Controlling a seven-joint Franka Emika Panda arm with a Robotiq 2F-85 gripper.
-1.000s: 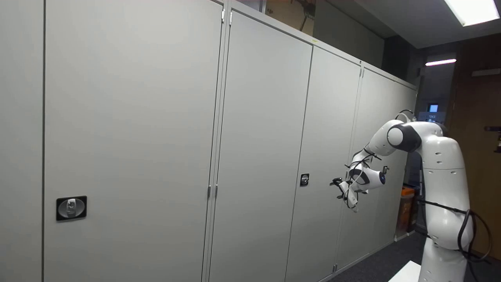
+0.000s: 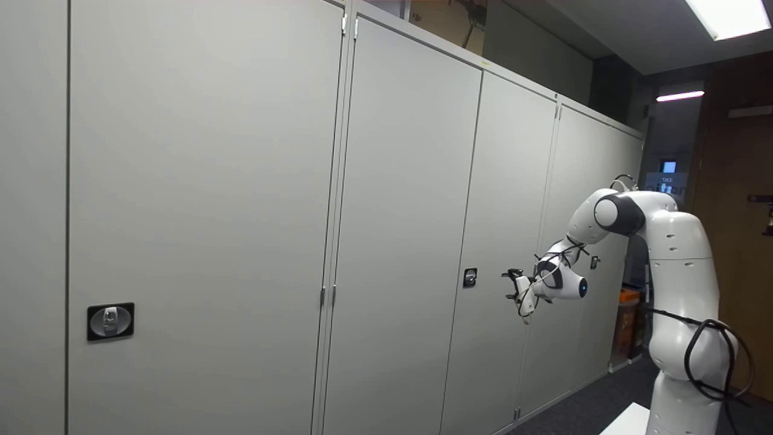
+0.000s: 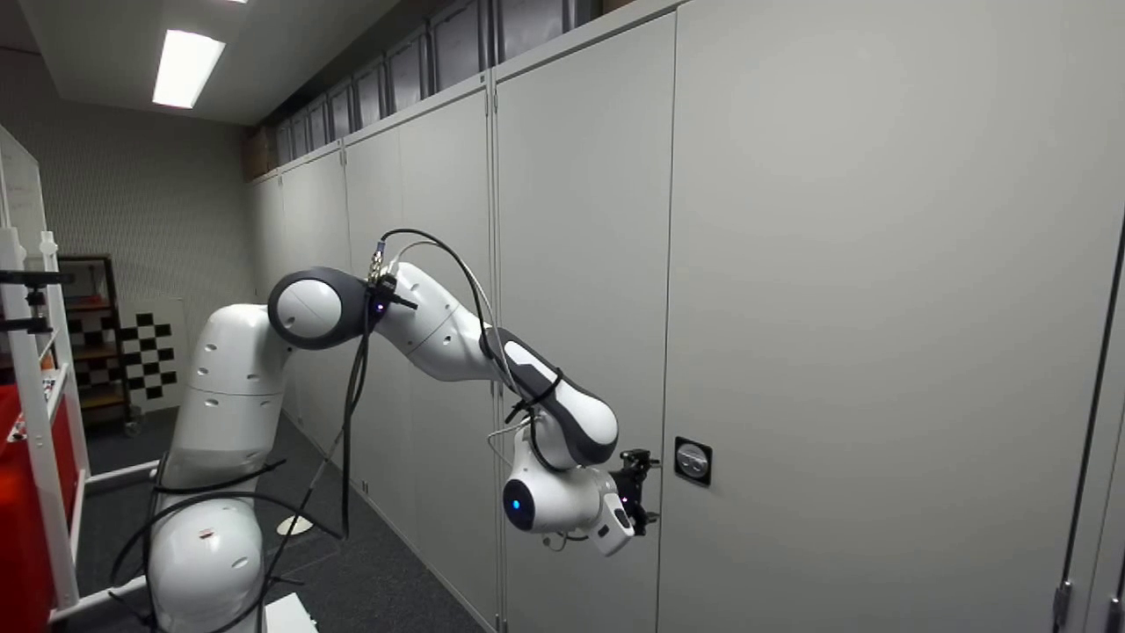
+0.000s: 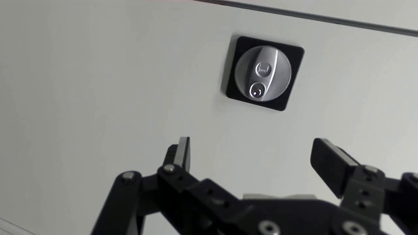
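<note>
A round silver turn-knob on a square black plate is set in a grey cabinet door, its raised grip slightly tilted in the wrist view. The same knob shows in exterior view 2, just right of my gripper. In the wrist view my gripper is open, its black fingers wide apart with only the door surface visible beyond them. The knob appears above the gap between the fingers, apart from both. Exterior view 1 has the gripper to the right of the knob, pointing toward the cabinets.
A row of closed grey cabinets fills the wall. Another latch sits on a door at the left of exterior view 1. Loose black cables hang from the arm. A white metal frame stands left in exterior view 2.
My gripper has moved left in exterior view 1, nearer the knob, and has levelled from its earlier tilt. The arm has shifted slightly with it. The cabinet doors look unchanged.
</note>
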